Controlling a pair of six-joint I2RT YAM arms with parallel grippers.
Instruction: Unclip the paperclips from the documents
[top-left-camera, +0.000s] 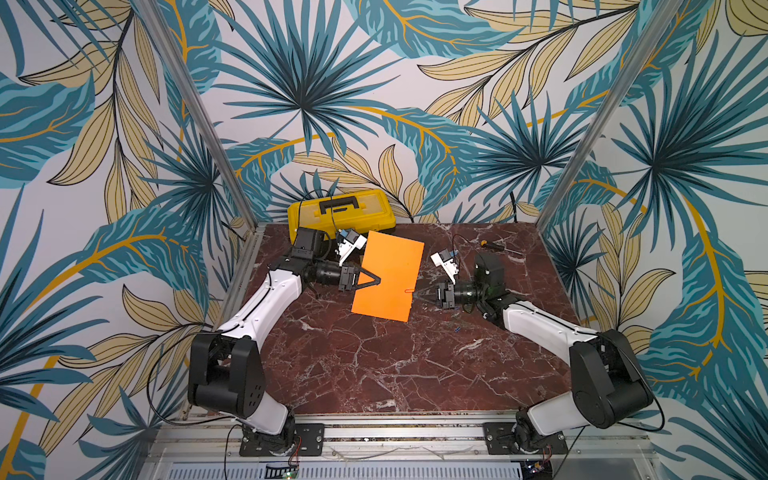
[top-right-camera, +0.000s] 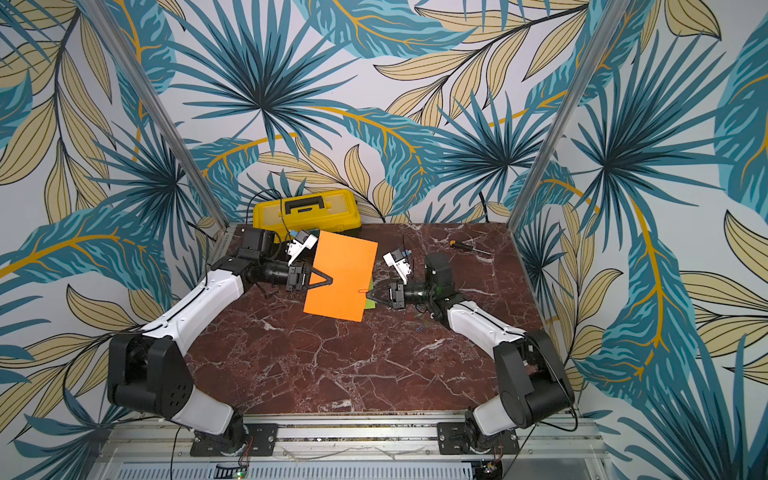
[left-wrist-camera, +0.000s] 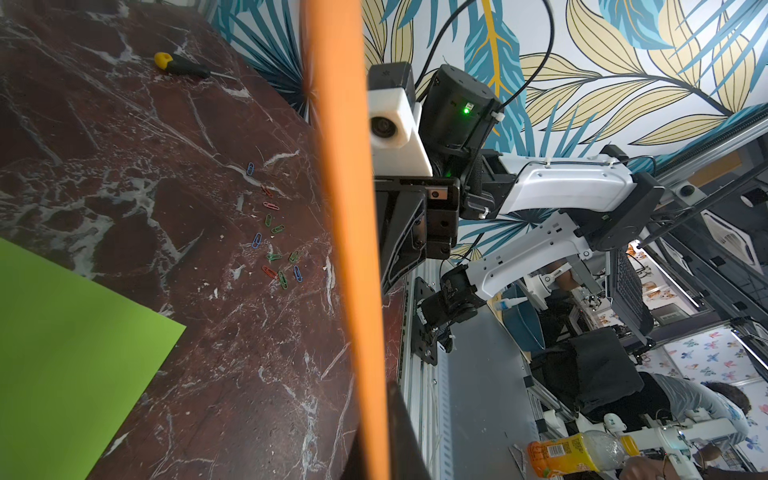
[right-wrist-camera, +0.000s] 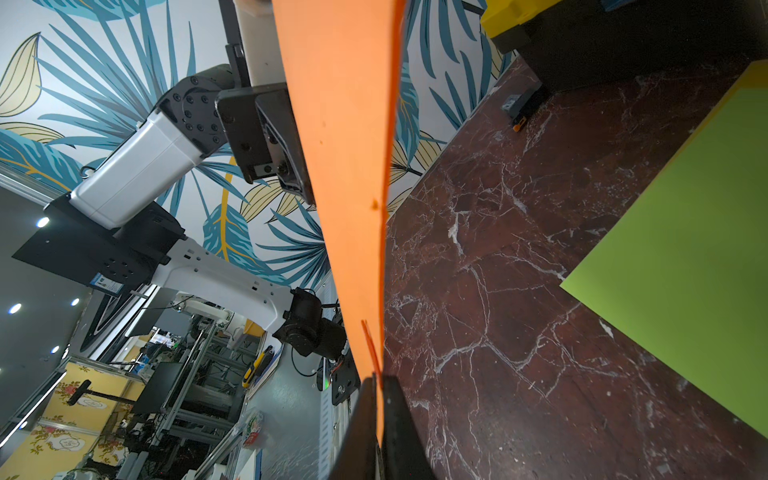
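Note:
An orange document (top-left-camera: 389, 264) is held up above the table, with my left gripper (top-left-camera: 378, 280) shut on it from the left side. In the left wrist view its edge (left-wrist-camera: 352, 240) runs down between my fingers. A red paperclip (right-wrist-camera: 370, 345) sits on the document's right edge. My right gripper (top-left-camera: 417, 294) is at that edge, its fingertips together at the outer end of the clip, apparently shut on it. A green sheet (left-wrist-camera: 72, 360) lies on the table below; the orange one mostly covers it in the top views.
Several loose coloured paperclips (left-wrist-camera: 272, 228) are scattered on the table under the right arm. A screwdriver (top-left-camera: 500, 246) lies at the back right, and a yellow toolbox (top-left-camera: 352, 214) stands at the back left. The front of the table (top-left-camera: 376, 368) is clear.

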